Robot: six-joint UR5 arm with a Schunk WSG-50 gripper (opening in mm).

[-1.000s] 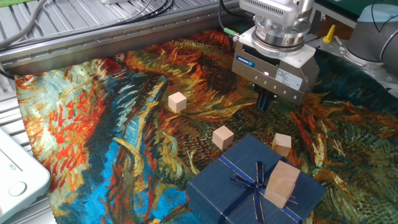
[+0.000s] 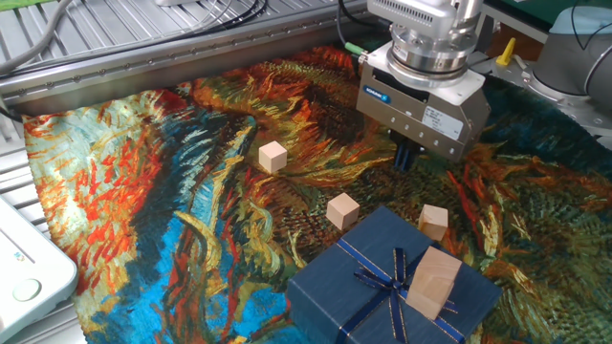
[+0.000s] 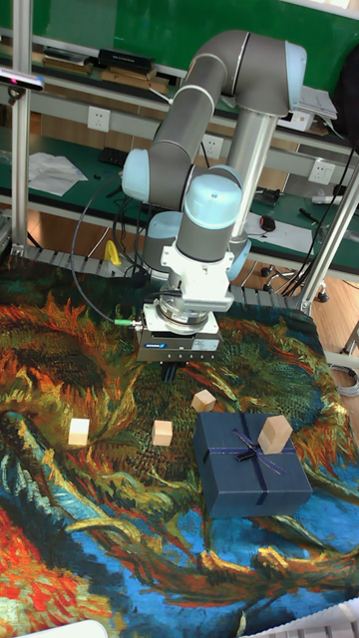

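Note:
My gripper (image 2: 404,158) hangs above the patterned cloth, behind the blue box. Its two dark fingers (image 3: 168,372) stand close together, and nothing shows between them. One wooden cube (image 2: 273,157) lies by itself on the cloth, left of the gripper. A second cube (image 2: 342,211) rests close to the left corner of the blue gift box (image 2: 335,277). Just behind the box is a third wooden block (image 2: 434,222), its lower part partly hidden in exterior view 2. On the lid, beside the ribbon bow (image 2: 394,284), sits a larger wooden block (image 2: 435,284).
The patterned cloth (image 2: 124,191) covers the table, with wide clear room on its left. A metal rail (image 2: 172,69) runs along one edge. At the lower left is a white device (image 2: 29,272). A cable (image 3: 80,271) loops beside the arm.
A small light on the gripper body, lit about a second ago, is no longer bright. The arm, blocks and box have not visibly moved.

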